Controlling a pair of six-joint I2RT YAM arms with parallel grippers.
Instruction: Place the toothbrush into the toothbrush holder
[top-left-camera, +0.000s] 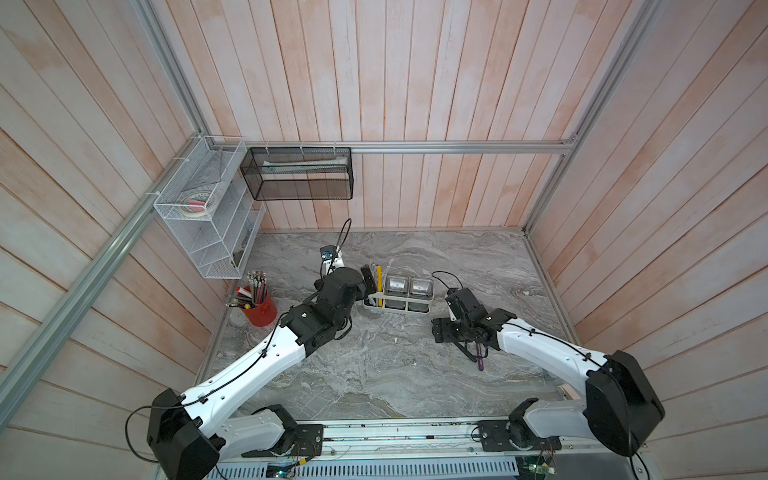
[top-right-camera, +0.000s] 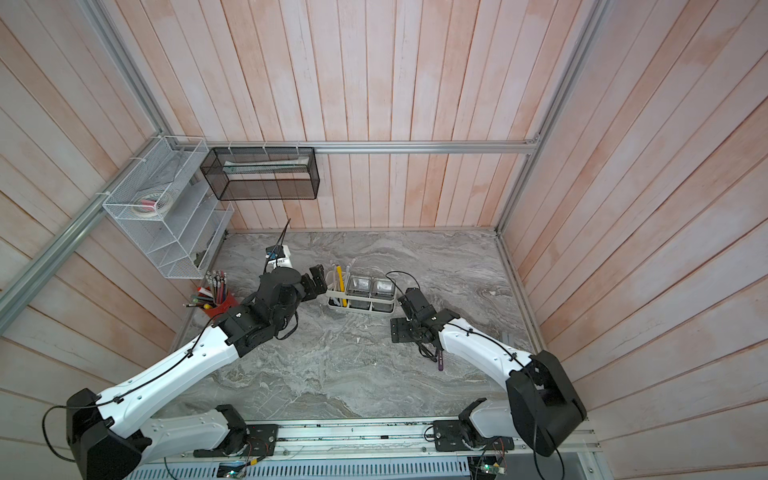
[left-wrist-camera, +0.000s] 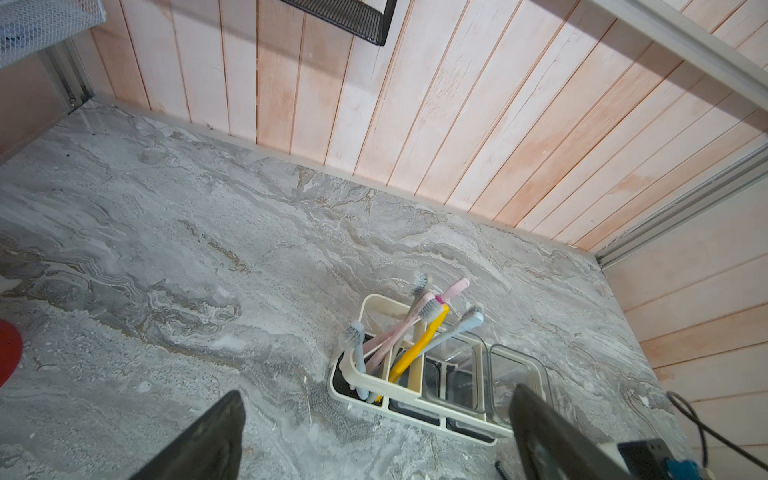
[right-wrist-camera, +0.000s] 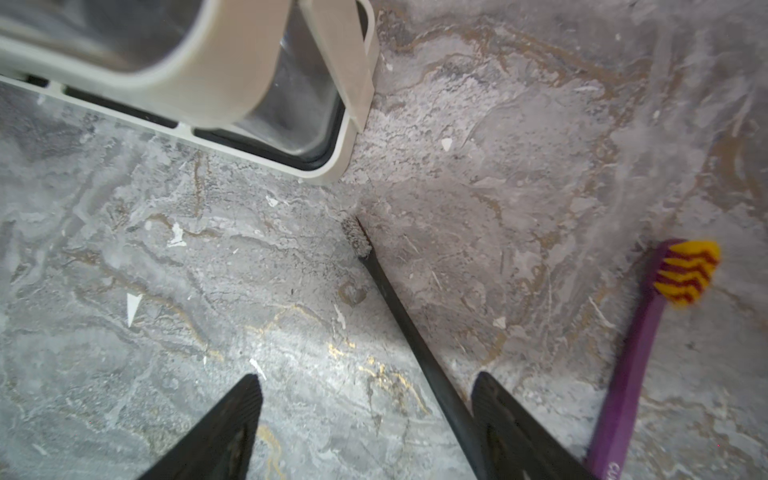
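The cream toothbrush holder (left-wrist-camera: 456, 416) stands toward the back of the table, with several toothbrushes (left-wrist-camera: 412, 348), one of them yellow, upright in its left part. In the right wrist view a black toothbrush (right-wrist-camera: 408, 328) lies on the table near the holder's corner, its handle running under my right finger. A purple toothbrush (right-wrist-camera: 632, 376) with yellow and red bristles lies to the right of it. My right gripper is part open above the black toothbrush, with nothing gripped. My left gripper is open and empty, up beside the holder's left end.
A red cup (top-left-camera: 261, 312) full of pens or similar sticks stands at the left. White wire shelves (top-left-camera: 208, 216) and a black mesh basket (top-left-camera: 297, 174) hang at the back left. The front middle of the table is clear.
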